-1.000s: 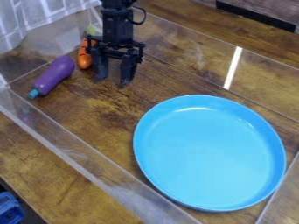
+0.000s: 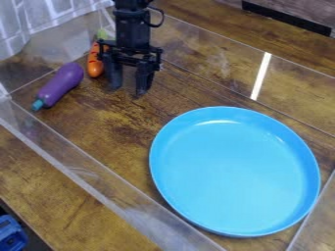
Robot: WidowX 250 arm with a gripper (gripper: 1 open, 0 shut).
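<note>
The black robot gripper [image 2: 128, 73] is at the upper centre, low over the wooden table, with its fingers pointing down; whether it is open or shut is hard to tell. Just left of it lies an orange carrot-like object [image 2: 96, 63], partly behind the arm. Further left lies a purple eggplant-like object [image 2: 58, 86].
A large blue plate [image 2: 234, 172] fills the lower right. Clear walls edge the left side, with a small blue object [image 2: 8, 235] at the bottom-left corner. Bare table [image 2: 118, 147] lies in the middle and upper right.
</note>
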